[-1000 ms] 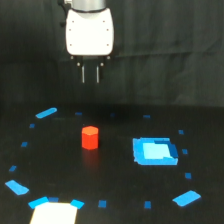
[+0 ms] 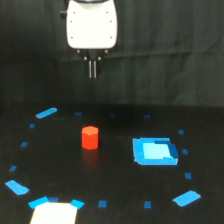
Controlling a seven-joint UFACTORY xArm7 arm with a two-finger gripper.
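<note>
My gripper (image 2: 92,76) hangs high in the upper left part of the view, its two thin fingers drawn close together with only a narrow gap. Nothing shows between them, and it looks shut. Well below it, a red block (image 2: 90,137) with a six-sided outline rests on the black surface, apart from the fingers. To the right lies a pale blue patch (image 2: 157,151) framed by blue tape (image 2: 138,147).
Blue tape strips lie at the left back (image 2: 46,113), left front (image 2: 17,187) and right front (image 2: 186,198). Small blue marks dot the black table. A cream-coloured object (image 2: 53,214) is cut off at the bottom edge. The middle is clear.
My gripper's fingers have come closer together, and the gripper has shifted up a little. The red block and the pale blue patch are where they were.
</note>
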